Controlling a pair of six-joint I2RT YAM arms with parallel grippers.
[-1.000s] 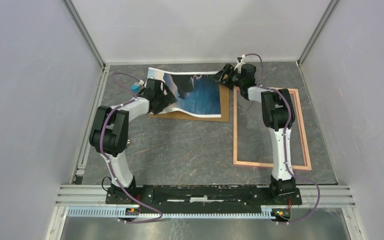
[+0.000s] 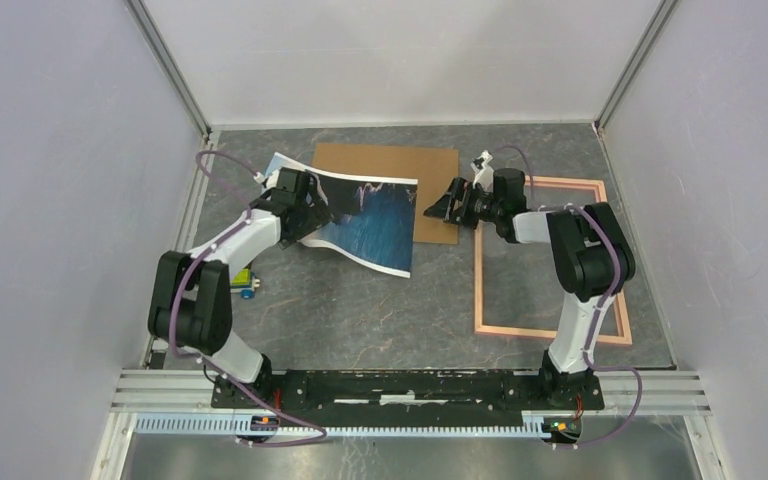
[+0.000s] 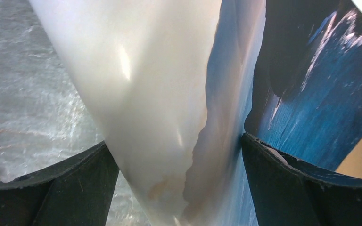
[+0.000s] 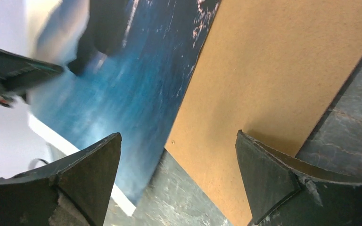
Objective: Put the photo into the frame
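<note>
The photo (image 2: 375,225), blue and dark with a white border, lies partly over the brown board (image 2: 385,160), its left end lifted. My left gripper (image 2: 322,205) is at that end. In the left wrist view the photo (image 3: 160,75) curls up between the fingers, which stand wide apart. My right gripper (image 2: 441,208) is open over the board's right part, just right of the photo. Between its fingers in the right wrist view the board (image 4: 264,70), the photo's edge and some of the grey table show beneath. The wooden frame (image 2: 479,290) lies flat at the right.
A small yellow and blue object (image 2: 244,281) sits by the left arm. The right arm reaches across the frame. Walls bound the table at the back and both sides. The front middle of the table is clear.
The photo has slid left and turned, baring the board's right part. My left gripper has moved left; my right gripper has come forward and let go of the photo's corner. The frame has shifted slightly right.
</note>
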